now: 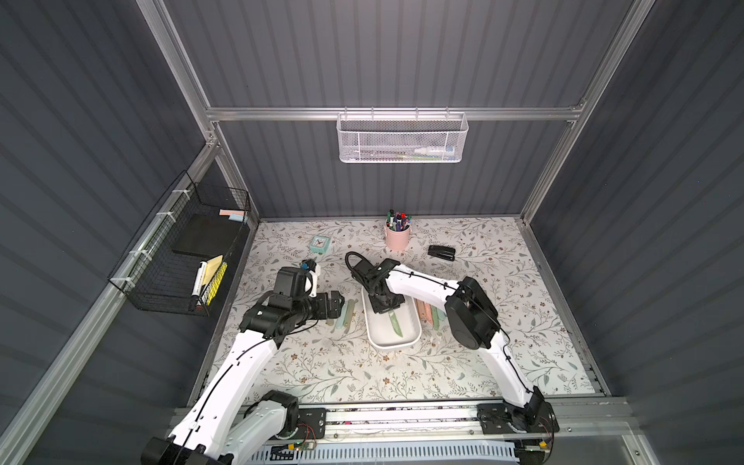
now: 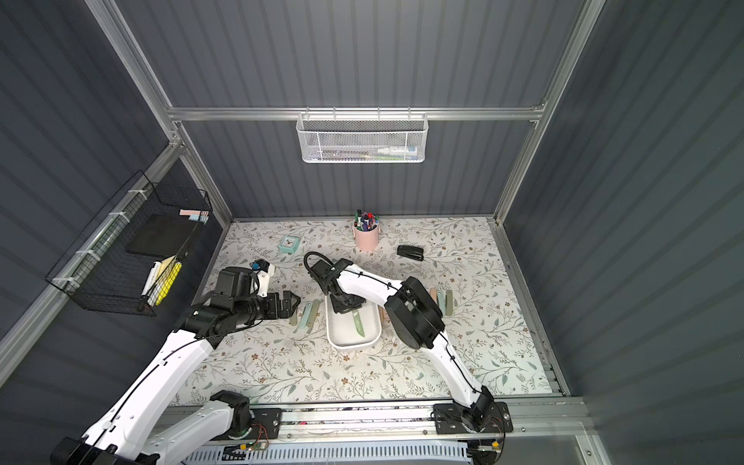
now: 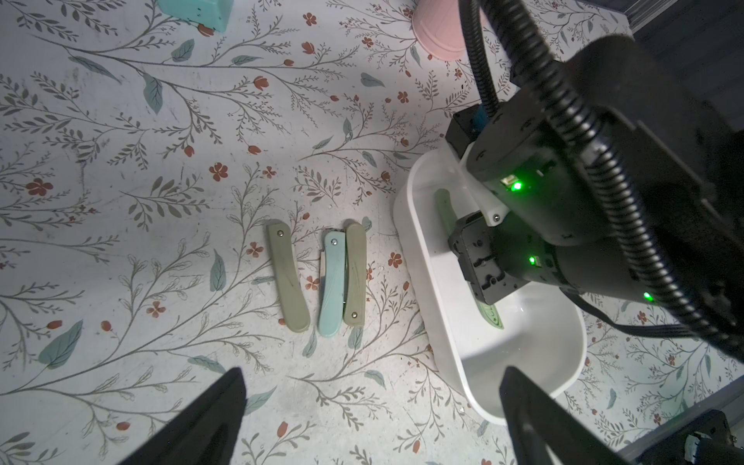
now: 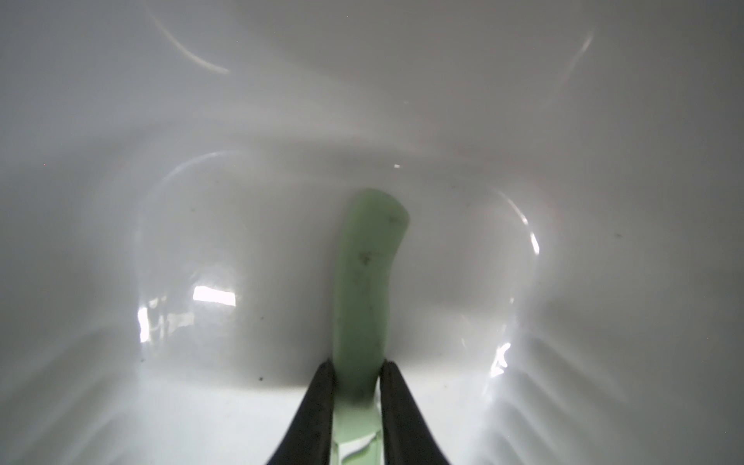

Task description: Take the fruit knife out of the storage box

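The fruit knife (image 4: 362, 286), with a green handle, is inside the white storage box (image 3: 434, 310). My right gripper is shut on this knife, its fingertips pressing both sides of the handle near the blade end. In the top left view the pale green blade (image 1: 396, 324) points toward the front of the box; the arm covers the handle there. Whether the knife is clear of the box floor, I cannot tell. Left of the box, my left gripper is open and empty, its blurred fingers wide apart above the table.
Folded knives (image 3: 333, 283) lie left of the box, and more (image 2: 445, 302) lie to its right, partly behind the right arm. A pink pen cup (image 1: 397, 238), black stapler (image 1: 441, 252) and teal clock (image 1: 319, 244) stand behind. The front table is clear.
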